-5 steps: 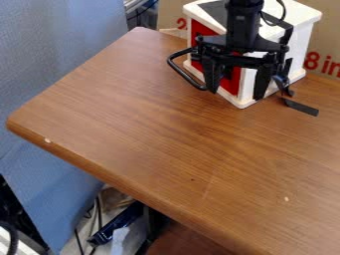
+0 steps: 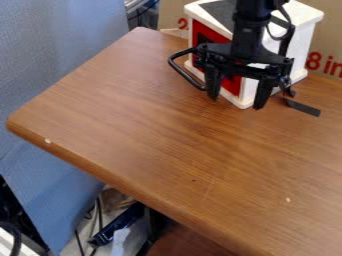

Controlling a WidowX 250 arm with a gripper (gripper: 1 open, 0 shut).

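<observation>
A black robot gripper (image 2: pixel 237 89) hangs in front of a white box (image 2: pixel 299 24) with a red front (image 2: pixel 230 82) at the back right of the wooden table. Its two black fingers point down and stand apart, over the red front, with nothing visible between them. A black bar-like handle reaches out to the left from the box's front, and a black strap (image 2: pixel 303 107) lies on the table to the right.
The wooden table (image 2: pixel 160 150) is bare across its left and front. A cardboard box (image 2: pixel 326 55) stands behind. Blue fabric (image 2: pixel 47 100) is along the left, with cables and clutter below the table's edge.
The gripper has shifted slightly downward and to the right over the last second. The box and table look unchanged.
</observation>
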